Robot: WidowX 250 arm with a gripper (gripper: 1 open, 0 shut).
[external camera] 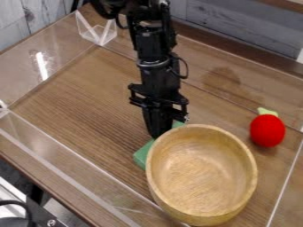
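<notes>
The black robot arm reaches down from the top middle, its gripper (161, 124) low at the back left rim of a wooden bowl (204, 177). The fingertips are small and dark here, and I see nothing clearly held between them. A green object (144, 154) lies beside the bowl on the left, mostly hidden behind it and the gripper.
A red tomato-like item (267, 131) with a green top lies to the right. The wooden table (71, 115) is clear on the left, with its edge at the lower left.
</notes>
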